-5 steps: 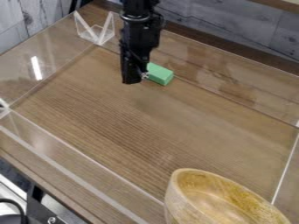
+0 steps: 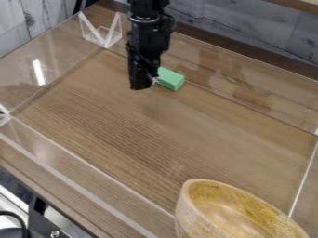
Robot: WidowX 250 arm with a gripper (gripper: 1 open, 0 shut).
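Observation:
The black robot arm hangs down over the back of the wooden table, its gripper low near the tabletop, just left of a green block. The block lies on the table, partly behind the gripper. Whether the fingers are open or shut is too small and dark to tell.
A large yellow bowl sits at the front right. A clear plastic holder stands at the back left. The middle and right of the tabletop are otherwise bare. Cables lie beyond the lower left edge.

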